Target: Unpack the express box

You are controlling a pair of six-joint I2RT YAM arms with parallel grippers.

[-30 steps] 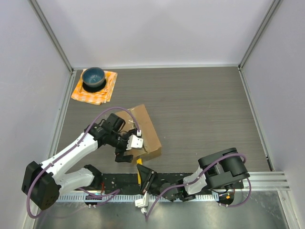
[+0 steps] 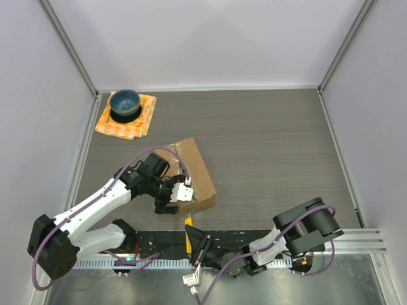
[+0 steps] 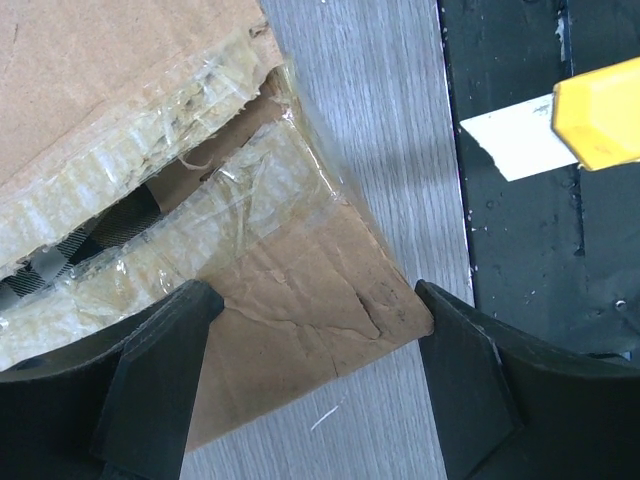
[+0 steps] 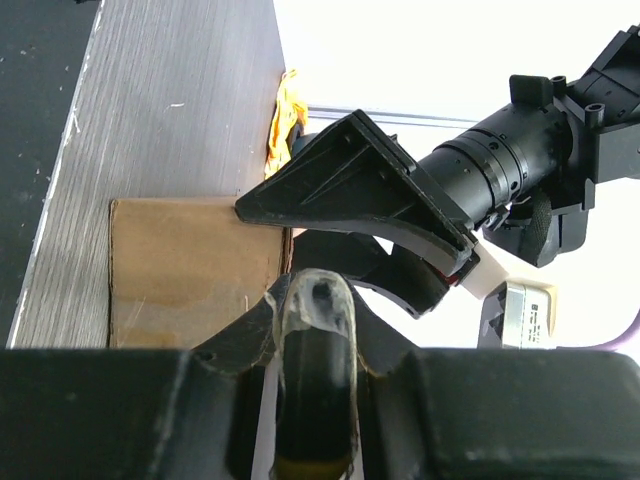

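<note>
The brown cardboard box [image 2: 193, 166] lies askew on the table. In the left wrist view, its taped seam [image 3: 180, 215] gapes, and dark checked fabric [image 3: 118, 220] shows inside. My left gripper is at the box's near end, fingers parted on either side of a corner; one fingertip [image 3: 428, 298] meets the cardboard edge. How firmly they press is unclear. My right gripper [image 2: 196, 246] is shut on a yellow cutter [image 2: 188, 237], below the box past the table's front edge. Its pale blade [image 3: 520, 137] points toward the box, clear of it.
At the back left, a blue-grey bowl [image 2: 125, 102] stands on an orange checked cloth [image 2: 125, 130]. The table [image 2: 273, 146] is bare to the right of the box. White walls enclose the back and sides.
The right gripper and cutter have drawn back from the box toward the front edge. The box and left gripper have shifted very slightly to the right over the last second.
</note>
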